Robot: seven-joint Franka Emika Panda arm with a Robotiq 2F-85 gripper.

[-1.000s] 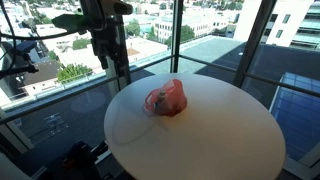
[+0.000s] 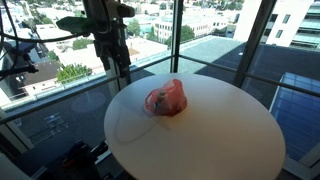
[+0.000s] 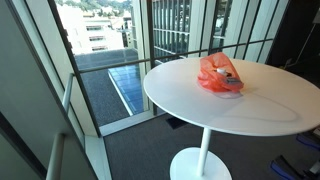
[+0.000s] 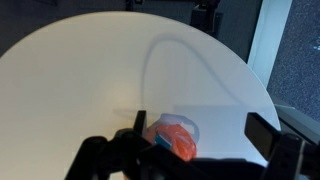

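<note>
A translucent red-orange plastic bag [image 2: 166, 98] sits bunched up on the round white table [image 2: 210, 145], a little behind the table's middle in exterior view 1. Through its side in exterior view 2, the bag [image 3: 213, 75] shows pale and grey contents, too small to name. My gripper [image 2: 121, 78] hangs at the left rim of the table, apart from the bag. In the wrist view the gripper is open, its dark fingers wide apart. Part of the bag [image 4: 177, 138] shows between and below them, with a blue patch on it; the gripper hides the rest.
Most of the tabletop around the bag is bare. Tall windows with dark frames [image 2: 177, 35] stand close behind the table. A single white pedestal [image 3: 204, 150] carries the tabletop above a dark carpet.
</note>
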